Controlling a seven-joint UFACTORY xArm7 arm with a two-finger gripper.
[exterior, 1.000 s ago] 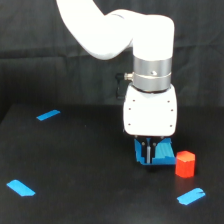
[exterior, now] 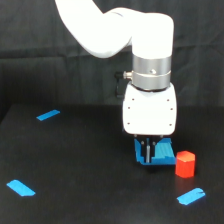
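The white arm reaches down on the right of the view, and its gripper (exterior: 149,153) is low at a blue object (exterior: 164,155). The blue object's edges show on both sides of the dark fingers. At this size I cannot tell whether the fingers are open or shut, or whether they touch it. Just right of the blue object stands a red block (exterior: 185,164), apart from the fingers.
Flat blue strips lie on the dark table: one (exterior: 48,115) at the far left, one (exterior: 21,188) at the near left, one (exterior: 190,197) at the near right. The table's middle left is bare. A dark curtain (exterior: 40,60) hangs behind.
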